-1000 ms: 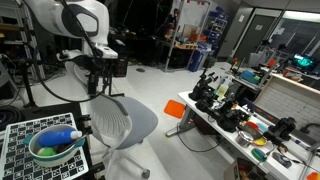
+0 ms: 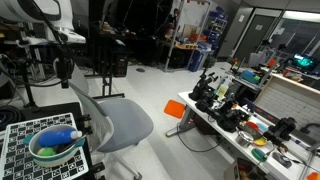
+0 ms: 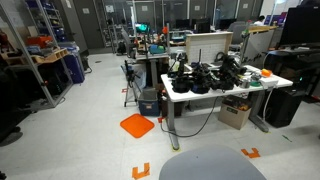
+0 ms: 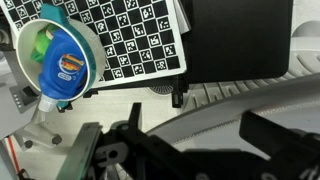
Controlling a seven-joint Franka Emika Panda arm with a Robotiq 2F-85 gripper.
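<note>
In the wrist view my gripper stands open, with nothing between its dark fingers. A pale bowl (image 4: pixel 95 45) with a teal handle is at the upper left of that view, off to one side of the fingers. Inside it lies a blue bottle (image 4: pixel 63 65) with a white nozzle sticking out over the rim, and something green (image 4: pixel 42 42) beside it. Exterior view 1 has the same bowl (image 2: pixel 38 158) at the lower left, on a black-and-white patterned board (image 2: pixel 14 140). My white arm (image 2: pixel 45 22) hangs above and behind the bowl.
A grey chair (image 2: pixel 128 122) stands right beside the board; its backrest (image 4: pixel 225 112) passes close under the gripper. Bare black surface (image 4: pixel 235 40) lies right of the board. Far off is a white table (image 2: pixel 215 118) crowded with dark equipment. An orange mat (image 3: pixel 137 125) lies on the floor.
The arm has swung left and back, still above the chair's backrest. The bowl and its contents look unmoved, but the chair has turned.
</note>
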